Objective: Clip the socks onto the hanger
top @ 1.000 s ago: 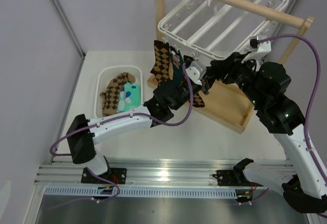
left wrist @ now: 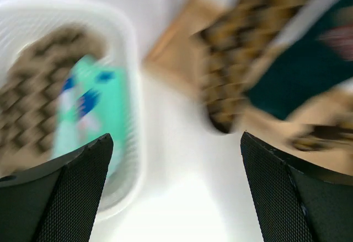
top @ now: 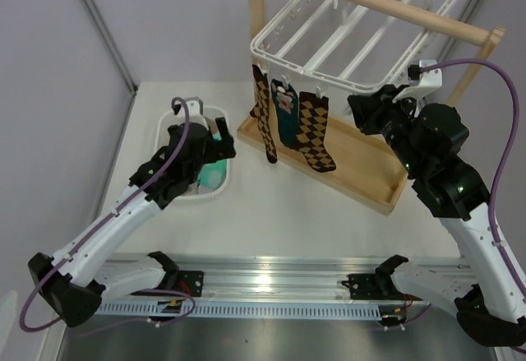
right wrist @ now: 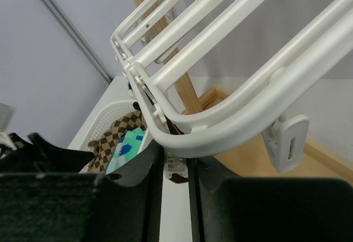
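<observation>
Three socks hang from the white hanger (top: 312, 69) on the wooden rack: two checked ones, the left (top: 262, 106) and right (top: 315, 131), and a teal one (top: 286, 114) between them. My left gripper (top: 201, 139) is open over the white basket (left wrist: 132, 115), which holds a brown checked sock (left wrist: 33, 104) and teal socks (left wrist: 99, 115); the left wrist view is blurred. My right gripper is shut on the hanger at its near right part, below the rail.
A shallow wooden box (top: 370, 184) lies beneath the hanger. The rack's top rail crosses above. The white table is clear in front.
My left gripper has moved away from the hanging socks, leftwards to over the basket. The socks hang on the hanger. My right gripper has barely moved.
</observation>
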